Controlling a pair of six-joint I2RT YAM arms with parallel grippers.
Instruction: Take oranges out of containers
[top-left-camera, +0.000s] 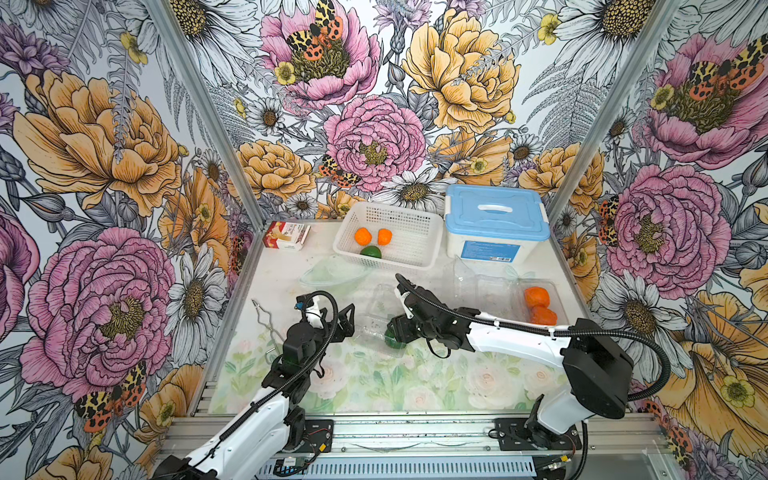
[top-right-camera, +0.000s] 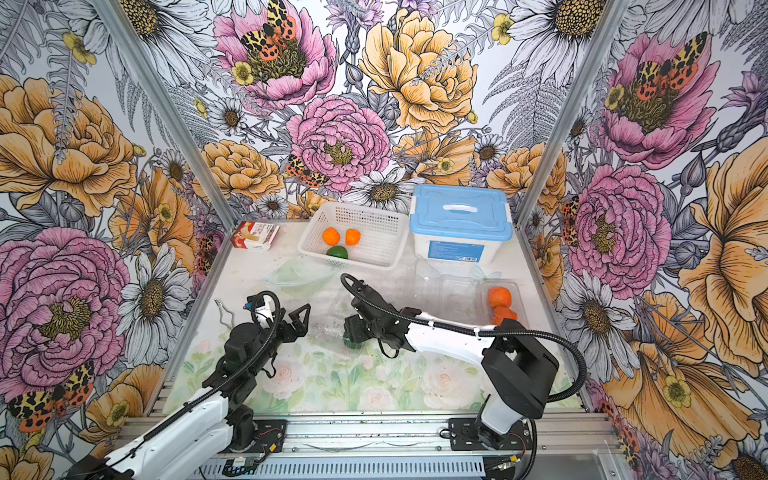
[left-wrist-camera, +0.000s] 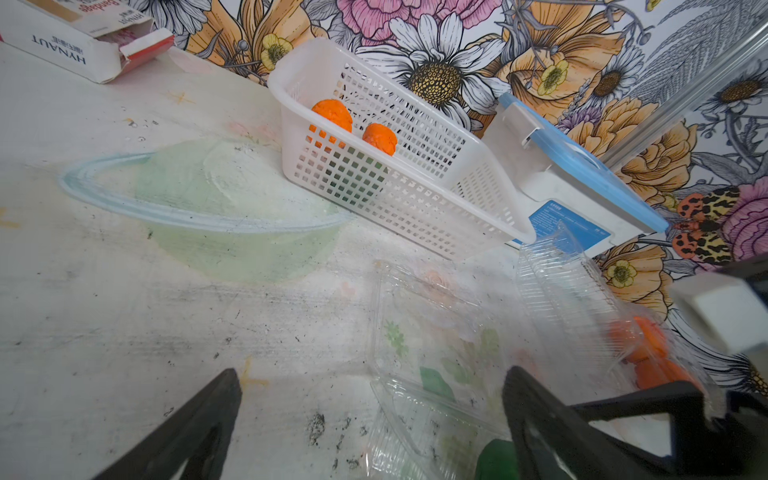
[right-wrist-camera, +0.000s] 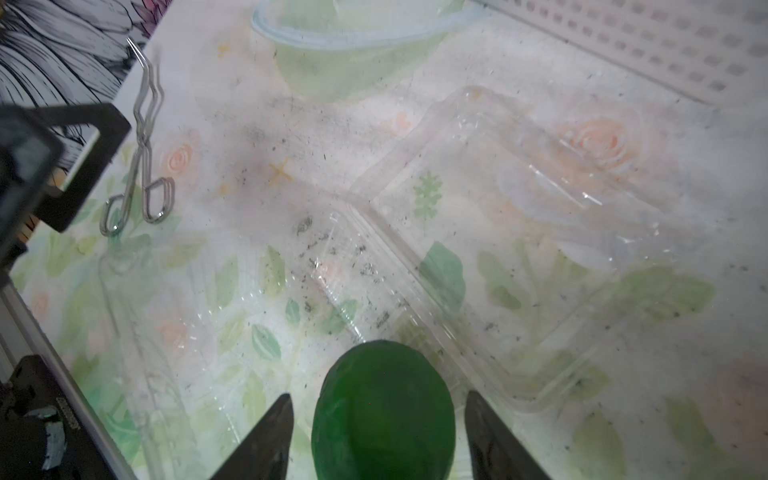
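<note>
Two oranges (top-left-camera: 363, 236) and a green fruit (top-left-camera: 370, 251) sit in a white basket (top-left-camera: 428, 240) at the back. More oranges (top-left-camera: 536, 297) lie in a clear container at the right. My right gripper is part open around a green fruit (right-wrist-camera: 382, 408) at a clear plastic container (right-wrist-camera: 520, 320) in the middle; whether the fingers touch it I cannot tell. My left gripper stands open with nothing between its fingers, left of the clear containers.
A blue-lidded box (top-left-camera: 497, 212) stands back right, a small carton (top-left-camera: 286, 235) back left. Metal tongs (right-wrist-camera: 144, 120) lie on the left of the table (left-wrist-camera: 120, 320).
</note>
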